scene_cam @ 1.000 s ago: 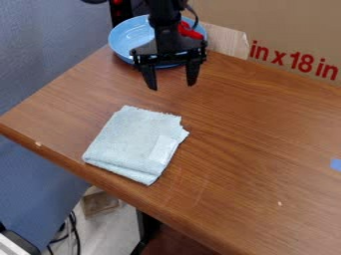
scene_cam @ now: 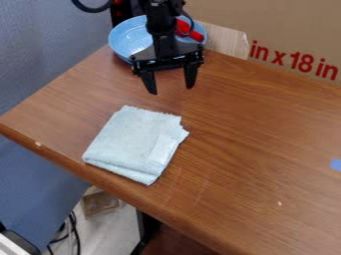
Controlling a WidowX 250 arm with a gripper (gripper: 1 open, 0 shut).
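My black gripper hangs over the back of the wooden table, in front of a blue bowl, with its fingers wide apart and nothing visible between them. A red object is in or by the bowl, partly hidden behind my arm. A folded pale cloth lies on the front left part of the table, below and apart from the gripper.
The table is clear across the middle and right. A cardboard panel with red print stands behind it. A small blue patch shows at the right edge. Cables lie beside the table at lower left.
My gripper has shifted slightly to the left since about a second ago. The cloth has not moved.
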